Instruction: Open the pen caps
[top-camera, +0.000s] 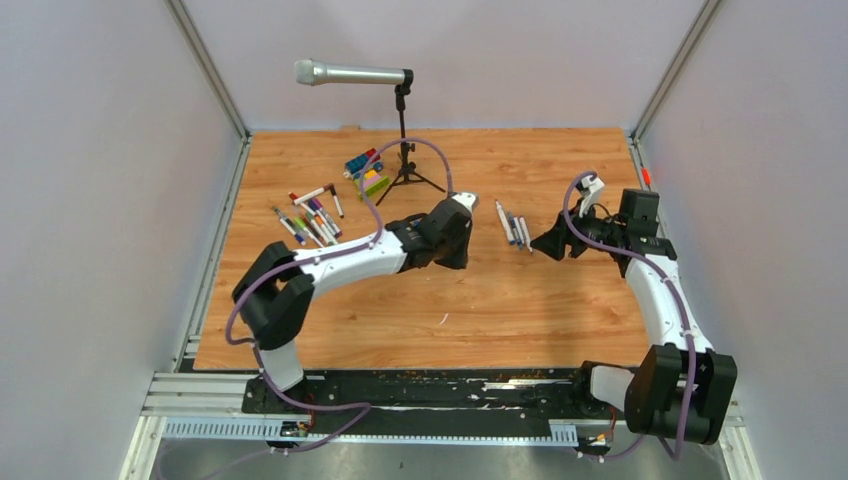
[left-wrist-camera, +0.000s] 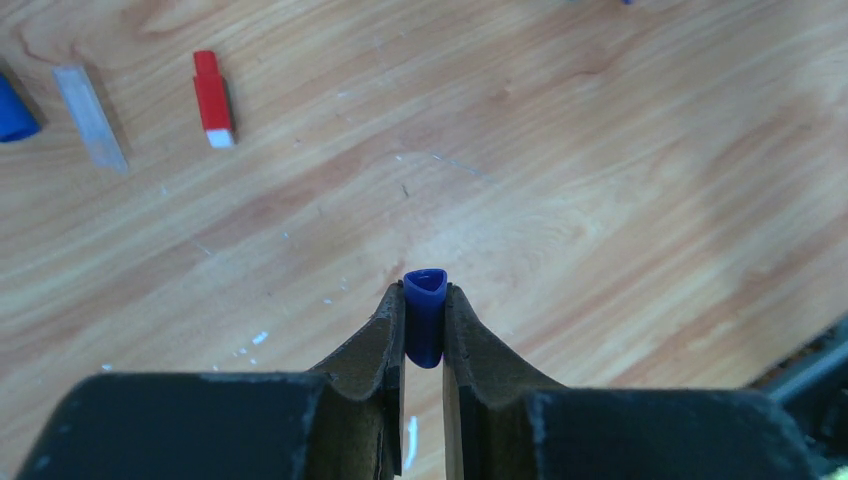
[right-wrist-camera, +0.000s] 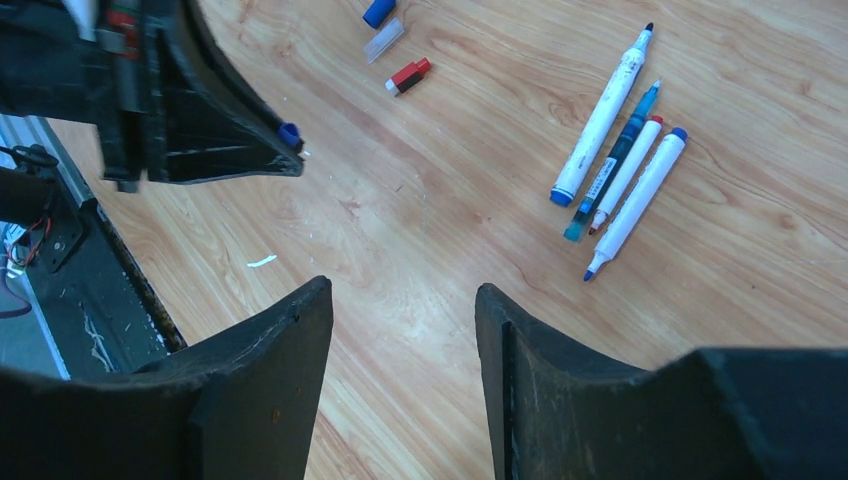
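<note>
A blue pen cap is pinched between the fingertips of my left gripper, which hangs above the table. Several uncapped pens lie side by side: a white marker, a blue pen, a thin white pen with a red end and a white marker with a blue end. To their right, in the top view, my right gripper stands open and empty. On the table lie a red cap, a clear cap and a blue cap.
A pile of capped-looking pens lies at the left. Coloured blocks and a microphone stand are at the back. The front middle of the table is clear apart from a small white scrap.
</note>
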